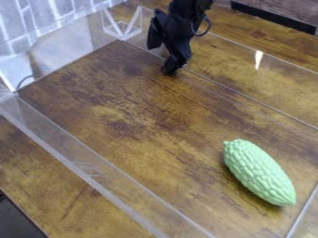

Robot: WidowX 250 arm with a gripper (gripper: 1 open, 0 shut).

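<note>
A pale green, bumpy, gourd-like object (258, 171) lies on the wooden surface (137, 130) at the lower right. My black gripper (166, 58) is at the top centre, near the back of the clear-walled area and far from the green object. Its fingers are dark and small in this view, and I cannot make out clearly how far apart they stand.
Clear plastic walls (87, 172) border the wooden area on the left, back and right. A white patterned cloth or panel is at the top left. The middle of the surface between my gripper and the green object is free.
</note>
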